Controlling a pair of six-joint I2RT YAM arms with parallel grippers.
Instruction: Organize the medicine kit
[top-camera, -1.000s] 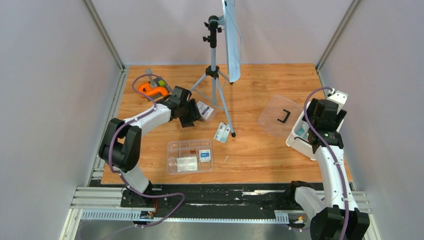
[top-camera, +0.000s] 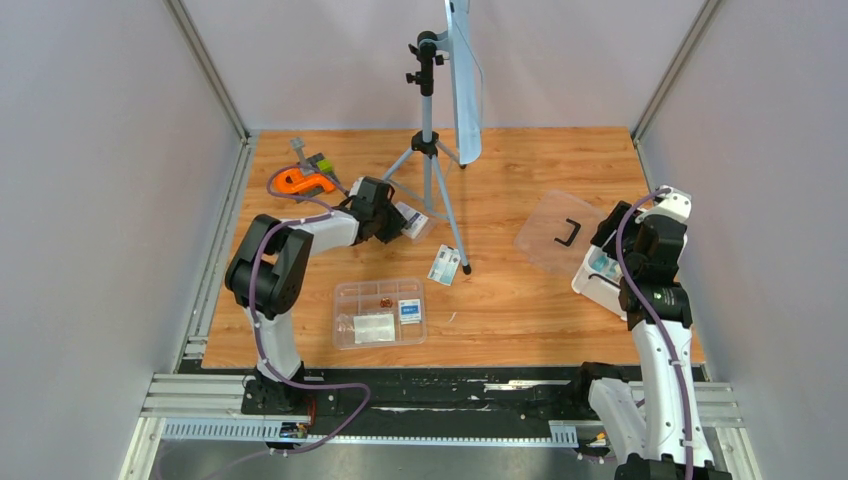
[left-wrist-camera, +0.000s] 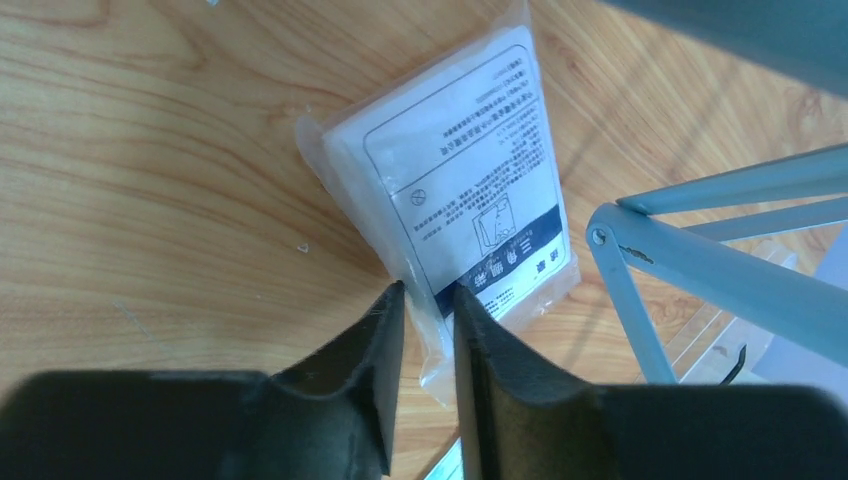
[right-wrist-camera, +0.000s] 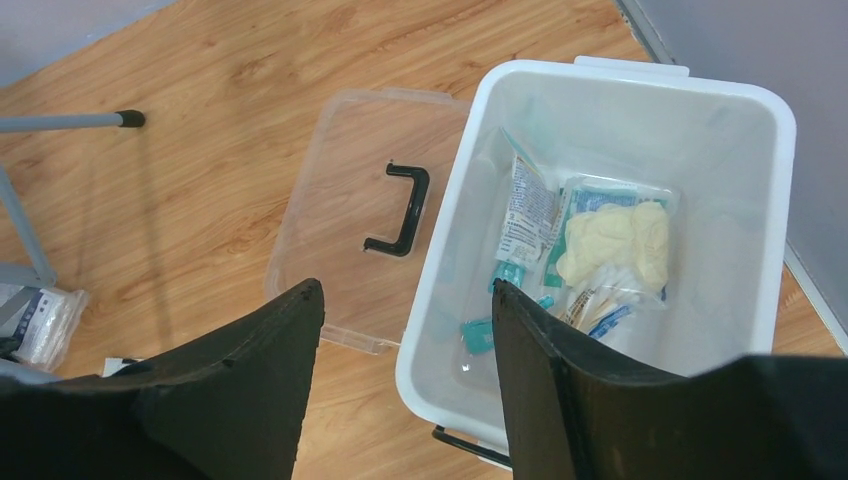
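A clear bag with a white and dark-blue printed packet (left-wrist-camera: 470, 160) lies on the table beside the tripod. In the left wrist view, my left gripper has its fingers part open, close together around the bag's near edge. Whether they press on it cannot be told. Over the white bin (right-wrist-camera: 440, 240) and its lid, my right gripper stands open and empty. Pouches and a cream-coloured bundle (right-wrist-camera: 615, 240) lie inside that bin. A clear divided case (top-camera: 345, 333) at front left holds a few small items. A flat blue-white packet (top-camera: 445, 265) lies by a tripod foot.
The tripod (top-camera: 428, 150) stands close to the bagged packet, one leg (left-wrist-camera: 700, 270) just right of it. A clear lid with a black handle (right-wrist-camera: 405, 210) lies beside the bin. Orange clamp-like tools (top-camera: 303, 180) lie at the back left. The table's middle front is clear.
The left gripper has moved slightly to the right, over the bagged packet's edge. The right arm has shifted a little, its gripper turning left over the bin.
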